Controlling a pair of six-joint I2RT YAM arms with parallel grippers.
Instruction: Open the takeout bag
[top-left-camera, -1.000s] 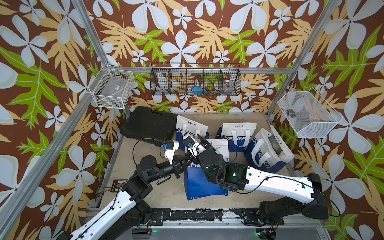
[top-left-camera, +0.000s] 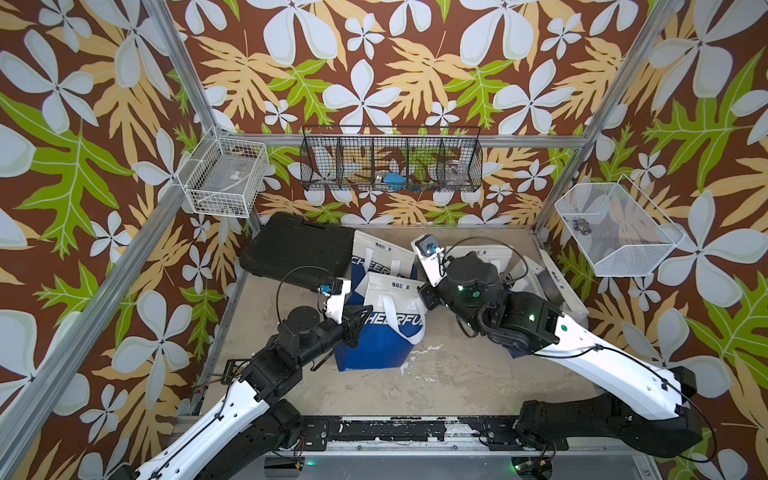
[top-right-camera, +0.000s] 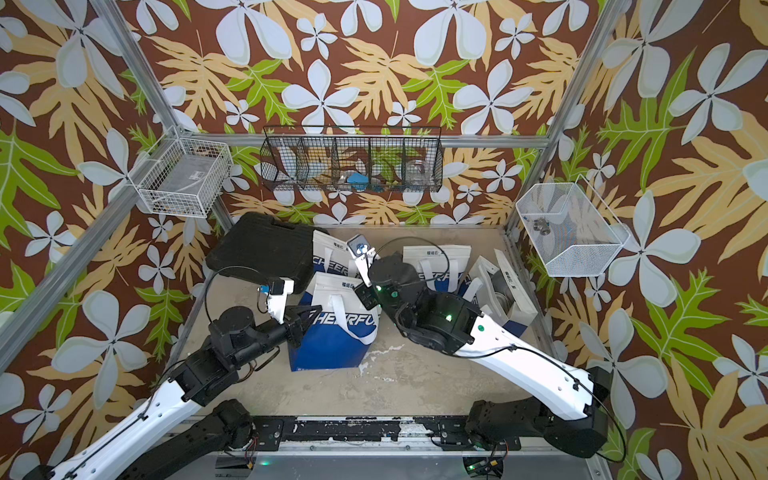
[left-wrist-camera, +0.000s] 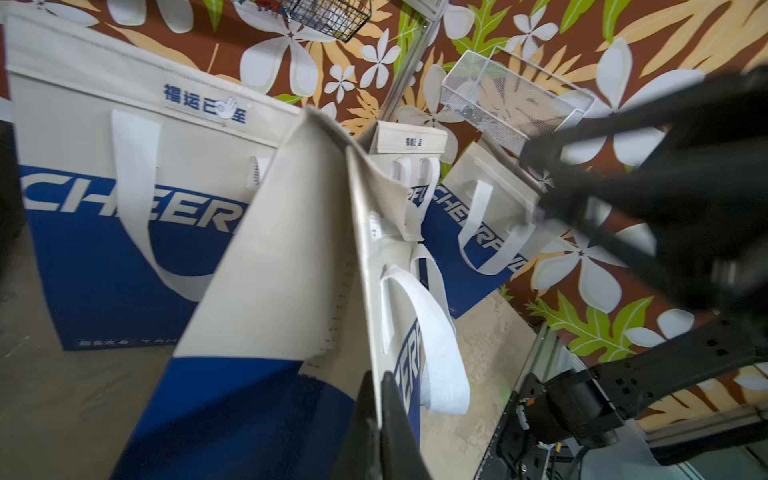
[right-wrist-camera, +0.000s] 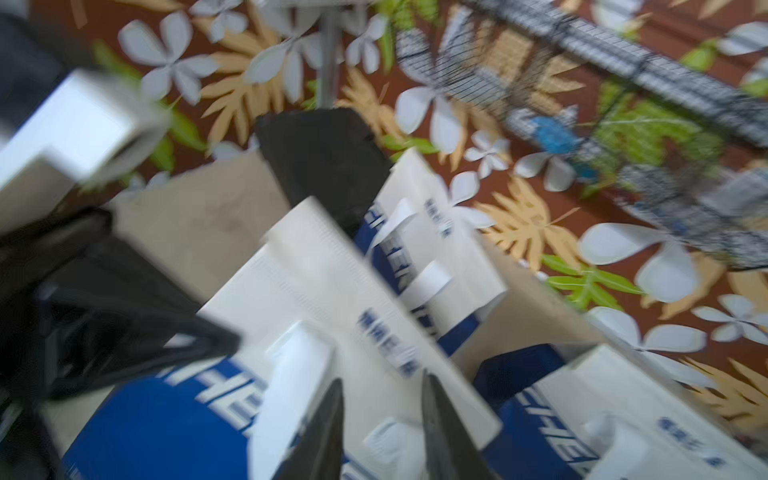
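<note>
A blue-and-white CHEERFU takeout bag (top-left-camera: 364, 344) (top-right-camera: 320, 348) stands at the table's middle, white handle hanging on its front. My left gripper is shut at the bag's left side; in the left wrist view the thin side edge runs down into its fingertips. My right gripper is raised above the bag's upper right, partly open with nothing visible between its fingers; its wrist view is blurred.
Further bags (top-right-camera: 436, 260) stand behind and right. A black case (top-left-camera: 292, 248) lies at back left. Wire baskets (top-left-camera: 392, 160) hang above. The table's front strip (top-left-camera: 448, 388) is clear.
My right gripper has risen up and away from the bag. The bag has shifted left and now stands more upright. The left gripper has moved slightly left.
</note>
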